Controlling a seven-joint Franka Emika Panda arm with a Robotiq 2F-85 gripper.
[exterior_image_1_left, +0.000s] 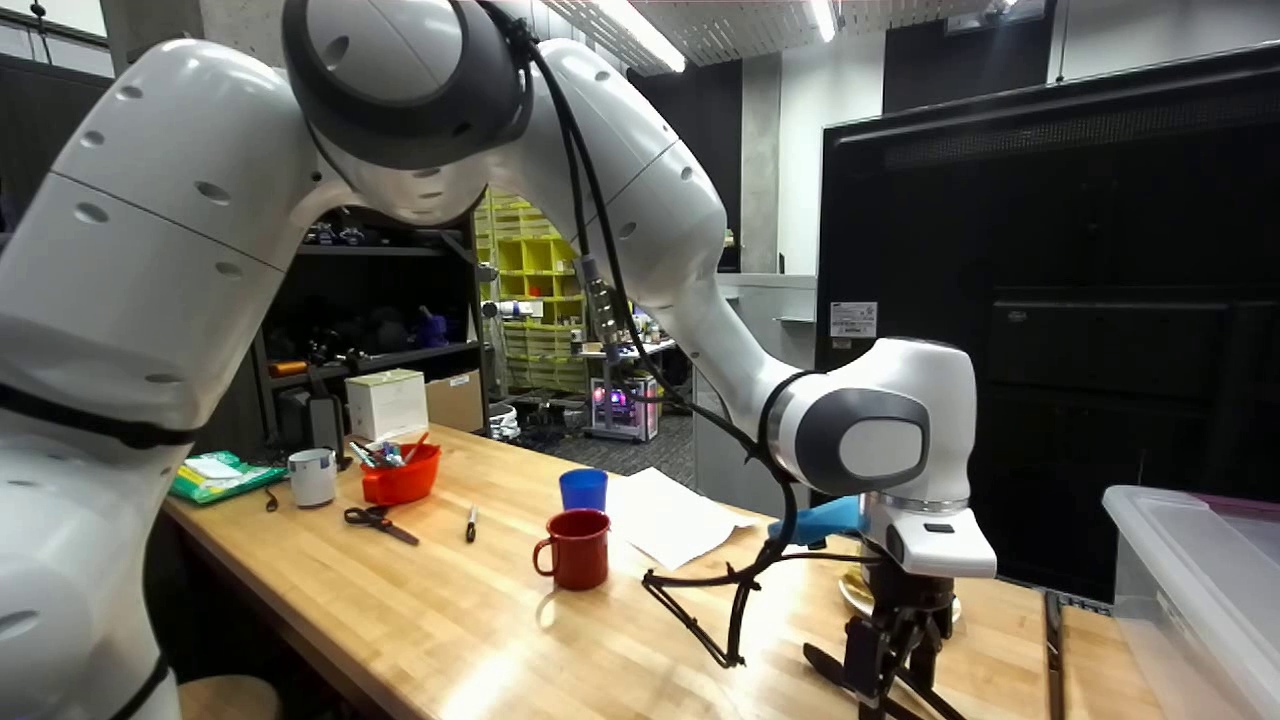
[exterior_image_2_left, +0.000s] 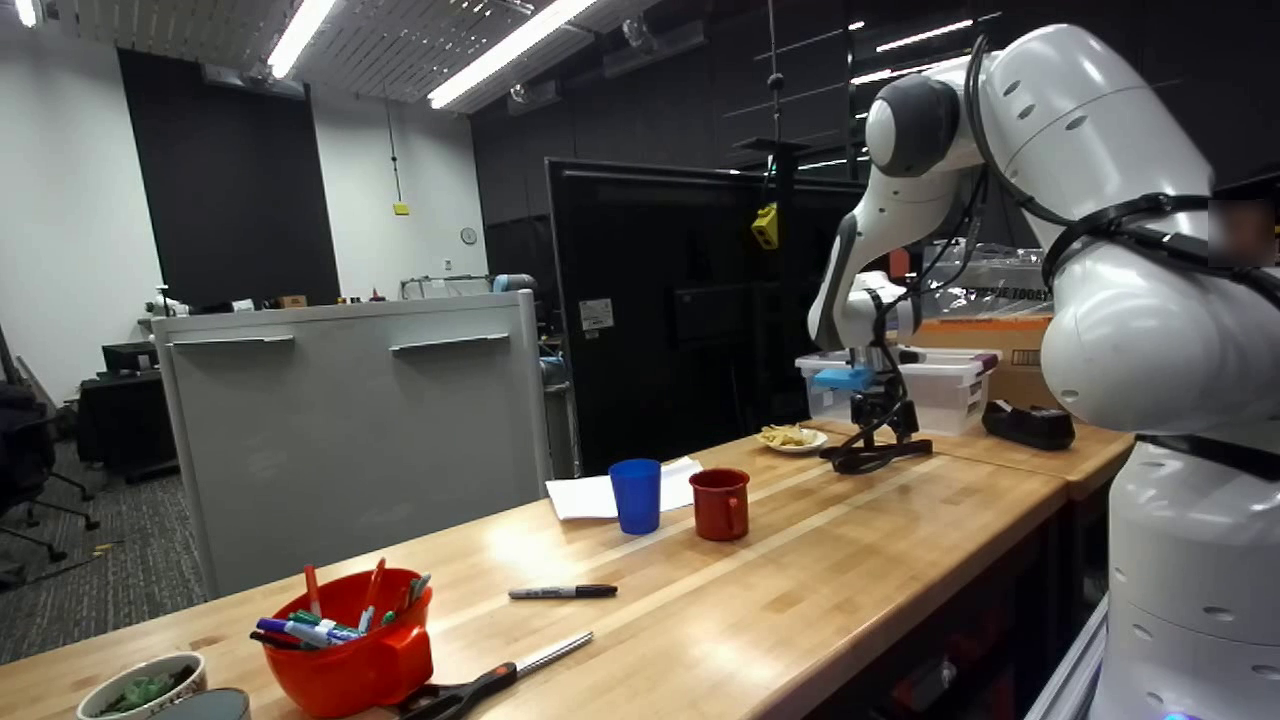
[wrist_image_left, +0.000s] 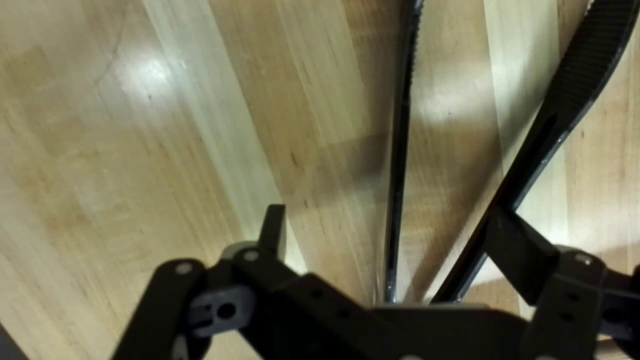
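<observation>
Black tongs (wrist_image_left: 398, 156) lie on the wooden table, two long arms spreading apart toward the top of the wrist view. In that view my open gripper straddles them; the wider arm runs against or very near the right finger (wrist_image_left: 520, 255). A broad gap separates the thin arm from the left finger (wrist_image_left: 273, 231). The tongs' joined end is hidden behind the gripper body. In exterior view 1 my gripper (exterior_image_1_left: 890, 686) is down low over the tongs (exterior_image_1_left: 828, 664), partly covering them. Exterior view 2 shows the tongs (exterior_image_2_left: 858, 460) beneath the hand.
A plate of yellowish food (exterior_image_2_left: 792, 440) sits just behind the gripper. A clear bin (exterior_image_1_left: 1182, 588) stands to the right. The red mug (exterior_image_1_left: 578, 550), blue cup (exterior_image_1_left: 583, 488), white paper (exterior_image_1_left: 666, 516) and scissors (exterior_image_1_left: 381, 523) are farther off.
</observation>
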